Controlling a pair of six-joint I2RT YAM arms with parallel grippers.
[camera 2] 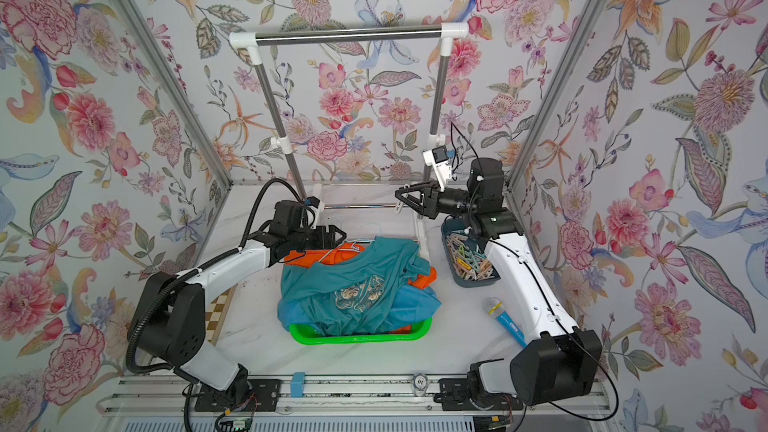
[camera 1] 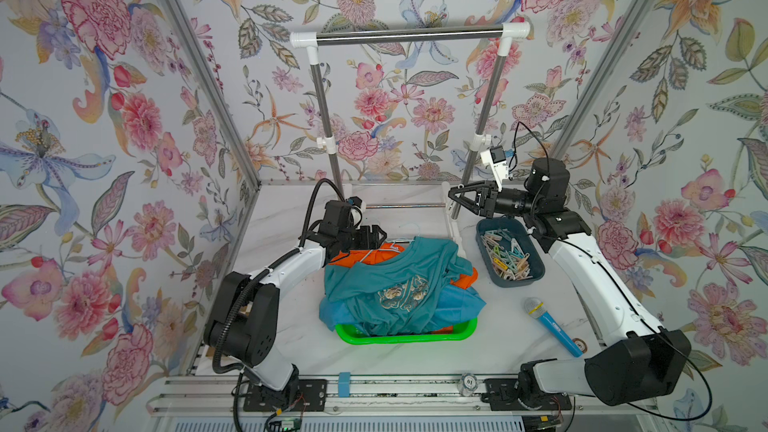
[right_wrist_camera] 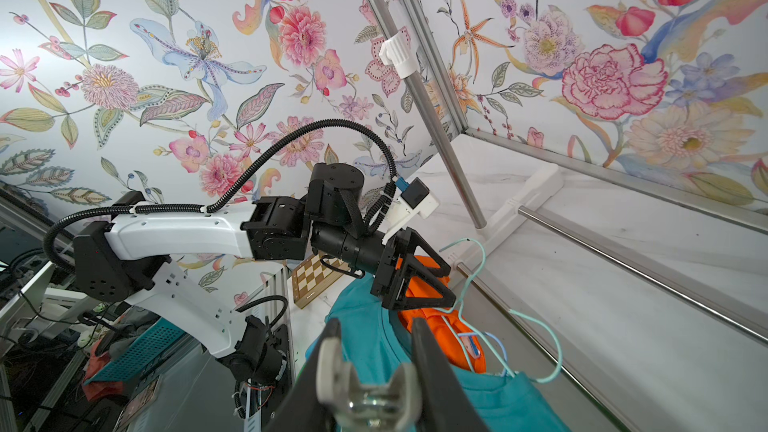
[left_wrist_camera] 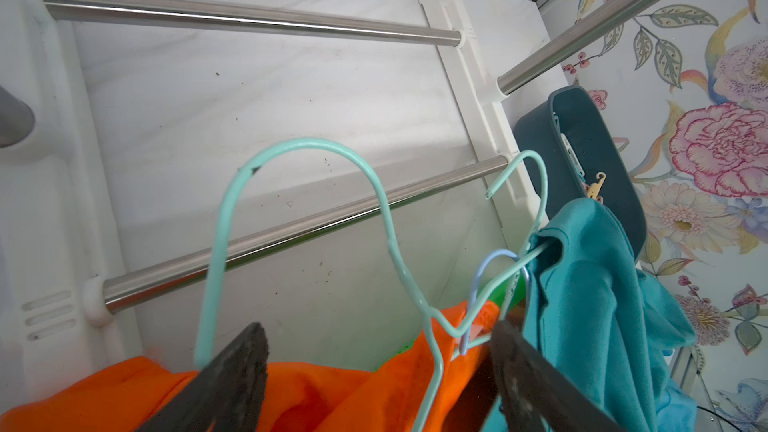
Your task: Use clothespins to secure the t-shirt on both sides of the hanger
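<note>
A teal t-shirt (camera 1: 376,288) with a printed front lies heaped over orange cloth (camera 1: 360,256) in a green basin (camera 1: 408,340). Pale green hangers (left_wrist_camera: 308,144) and a blue one stick out from the pile's back. My left gripper (camera 1: 372,236) is just above them, its fingers parted with nothing visibly held. My right gripper is raised at the right, shut on a pale clothespin (right_wrist_camera: 336,376). More clothespins (camera 1: 504,252) fill a dark bin right of the basin.
A metal rack (camera 1: 408,36) with white joints stands behind the basin. A blue microphone-like object (camera 1: 560,332) lies at the front right. A checkered board (right_wrist_camera: 308,280) is at the left. The table behind the basin is mostly clear.
</note>
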